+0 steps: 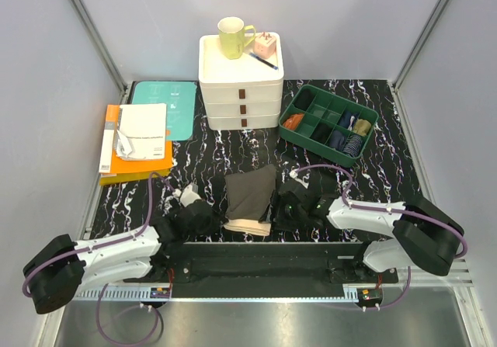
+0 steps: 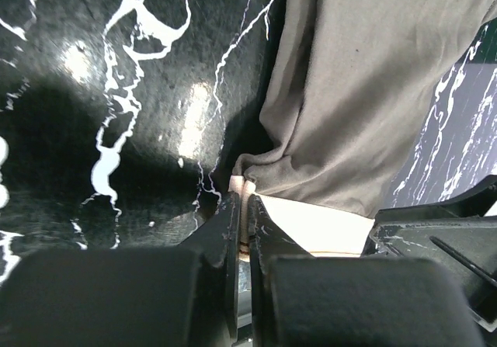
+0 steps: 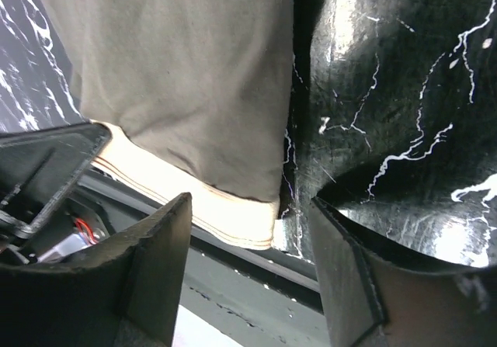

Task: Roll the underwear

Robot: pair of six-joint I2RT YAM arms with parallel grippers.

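Note:
The dark grey-brown underwear [image 1: 249, 192] lies as a roughly square, flat piece on the black marbled table, its peach waistband [image 1: 247, 227] toward the front edge. My left gripper is shut on the left end of the waistband, pinching it between its fingers. At the other end, my right gripper stands part open, with the waistband's right corner [image 3: 252, 223] showing between its fingertips. Whether its fingers touch the cloth I cannot tell. In the right wrist view the underwear [image 3: 210, 91] looks fairly flat; small creases gather near the left grip.
A green divided box [image 1: 311, 136] with several rolled cloths stands back right. White drawers [image 1: 241, 91] stand at the back middle, and books [image 1: 110, 149] lie at the left. Open table lies on either side of the underwear.

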